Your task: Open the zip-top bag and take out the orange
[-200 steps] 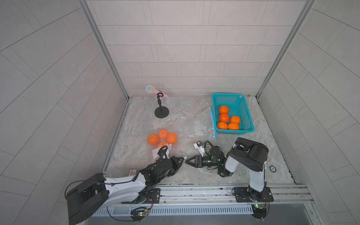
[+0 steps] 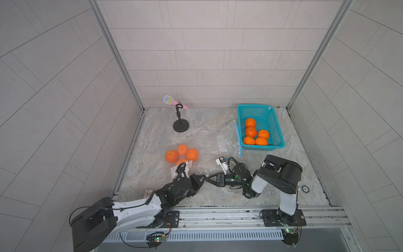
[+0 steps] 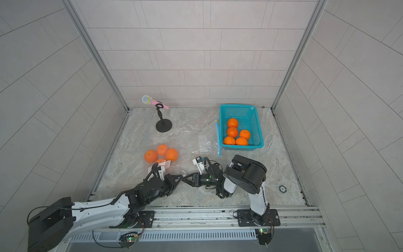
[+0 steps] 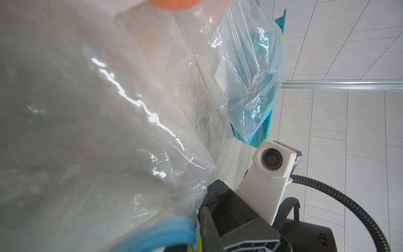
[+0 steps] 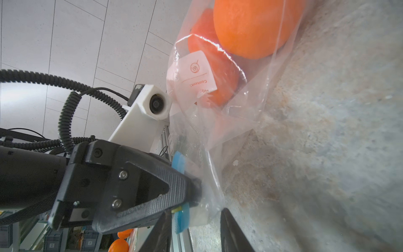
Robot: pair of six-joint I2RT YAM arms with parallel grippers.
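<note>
A clear zip bag with several oranges (image 2: pixel 171 156) inside lies on the left of the table. In the right wrist view, a white printed label (image 5: pixel 194 74) shows on the bag, and its blue zip strip (image 5: pixel 181 220) sticks out past the left gripper's black finger (image 5: pixel 142 189). My left gripper (image 2: pixel 203 179) is shut on that zip edge near a yellow slider (image 5: pixel 178 208). Facing it, my right gripper has its fingers apart, tips close to the strip's end; whether they touch the bag cannot be told.
A teal basket (image 2: pixel 275 126) with several oranges stands back right. Against its left side lies an empty clear bag with a blue zip (image 2: pixel 239 140). A pink item on a black stand (image 2: pixel 181 125) stands back left.
The oranges and the left gripper look almost unmoved.
</note>
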